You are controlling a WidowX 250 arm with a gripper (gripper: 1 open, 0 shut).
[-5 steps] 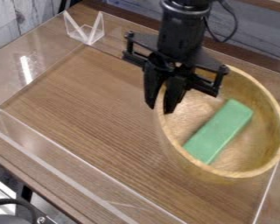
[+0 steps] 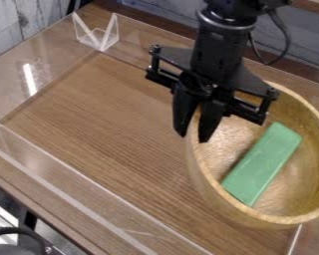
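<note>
My black gripper (image 2: 195,115) reaches down from the top centre to the left rim of a tan oval bowl (image 2: 293,149) at the right. Its fingers are at that rim; whether they close on it is hard to tell. A green rectangular block (image 2: 261,164) lies tilted inside the bowl.
The wooden table (image 2: 96,149) is largely bare to the left. A small clear wire-like holder (image 2: 99,32) stands at the top left. Black cables lie at the lower left corner, beyond the table's edge.
The gripper has shifted slightly over the last second, and the bowl with the green block has moved downward in the view.
</note>
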